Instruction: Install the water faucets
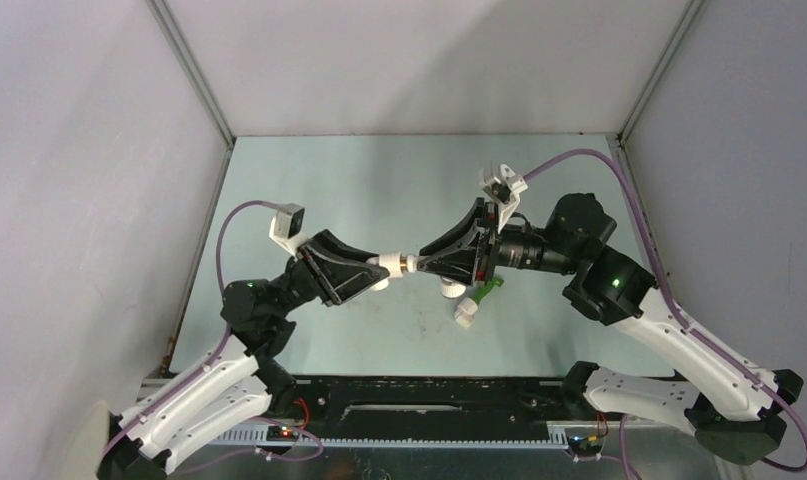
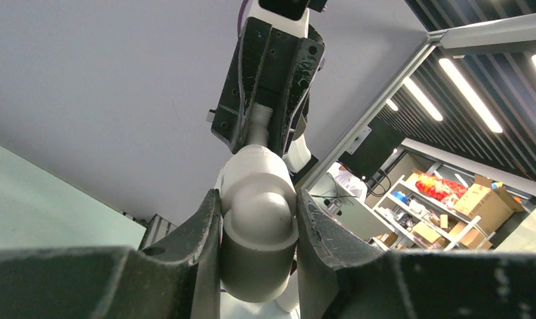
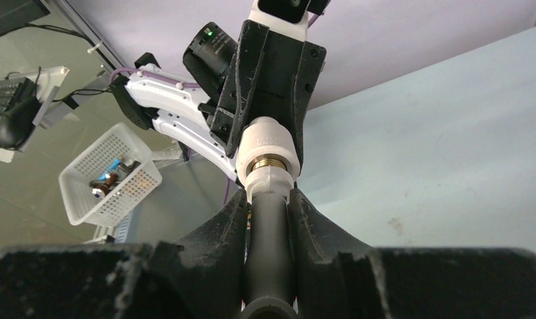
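A white pipe fitting [image 1: 391, 264] is clamped in my left gripper, which is shut on it. In the left wrist view its rounded white body fills the space between the fingers. Facing it, my right gripper [image 1: 428, 263] has its fingers on both sides of a faucet's grey body [image 3: 269, 249]. Whether those fingers press on the body or stand slightly off cannot be told. Brass thread [image 3: 268, 163] shows between the faucet's white collar and the fitting's mouth [image 3: 270, 138]. The two parts are in line and meet, with some thread still visible.
Below the right gripper, another white fitting [image 1: 466, 313] and a green-handled faucet [image 1: 488, 290] lie on the pale table [image 1: 349, 335]. A white basket [image 3: 112, 176] stands off the table. The table's back half is clear.
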